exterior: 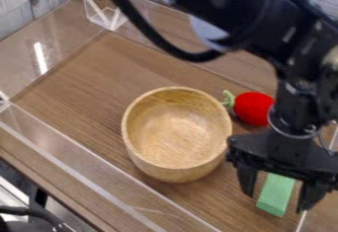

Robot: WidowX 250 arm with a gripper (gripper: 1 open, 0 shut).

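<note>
My black gripper (275, 169) is low at the right, open, its fingers on either side of and just above a green rectangular block (275, 193) lying on the wooden table. A red object (251, 111) lies behind it, partly hidden by the arm. A light wooden bowl (175, 127) sits left of the gripper.
The brown table top (79, 98) is mostly clear to the left of the bowl. A clear plastic bracket (106, 14) stands at the back left, near the table's edge.
</note>
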